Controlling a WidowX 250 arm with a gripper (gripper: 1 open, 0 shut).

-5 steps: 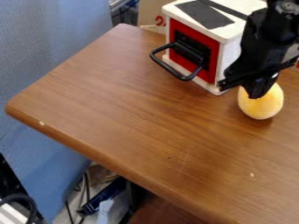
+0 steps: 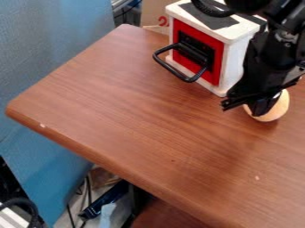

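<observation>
My black gripper point(image 2: 248, 99) is low at the right side, over a pale round object point(image 2: 274, 112) on the wooden table, partly covering it; whether the fingers are open or shut is hard to tell. Just behind stands a white box point(image 2: 237, 34) with a red front point(image 2: 212, 72) and a black handle point(image 2: 173, 69) sticking out.
The wooden table point(image 2: 119, 116) is clear across its middle and left. Its left edge borders a blue padded surface point(image 2: 48, 71). A cardboard box point(image 2: 155, 13) is behind, and cables point(image 2: 84, 200) lie below the near-left edge.
The gripper has shifted slightly over the round object, which now shows less.
</observation>
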